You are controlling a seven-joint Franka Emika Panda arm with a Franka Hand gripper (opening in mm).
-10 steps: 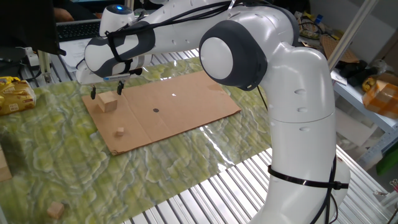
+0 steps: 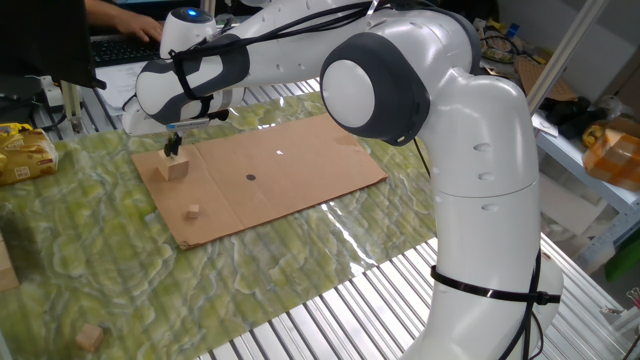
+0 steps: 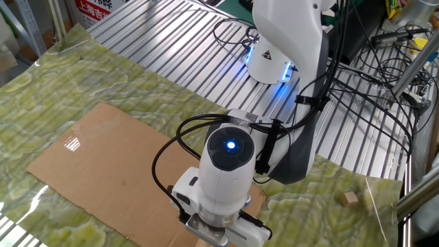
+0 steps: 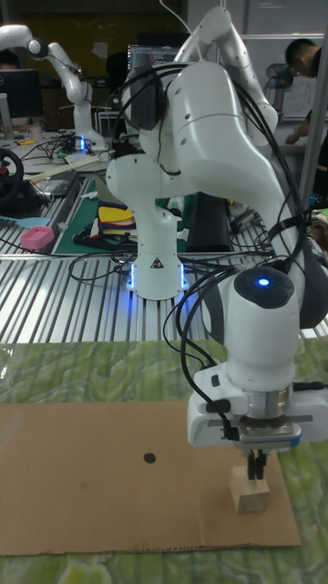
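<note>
A large wooden block (image 2: 174,168) rests near one end of the brown cardboard sheet (image 2: 290,165). Directly over its top is my gripper (image 2: 173,146), pointing down, its dark fingers drawn close together. In exterior view 3 the gripper (image 4: 256,465) likewise sits at the top of the block (image 4: 251,493), the fingertips touching or nearly touching it. They do not span the block's width, and nothing clear shows between them. A much smaller wooden cube (image 2: 193,211) lies on the cardboard nearby. Exterior view 2 cuts off the fingertips at its lower edge.
Off the cardboard, another wooden block (image 2: 90,337) lies on the green marbled mat (image 2: 100,250). A yellow packet (image 2: 26,155) stands at the mat's left edge. Most of the cardboard is bare, apart from a black round spot (image 2: 251,177).
The fingers, wide apart one second ago, have come close together over the large block. The large block stays in place.
</note>
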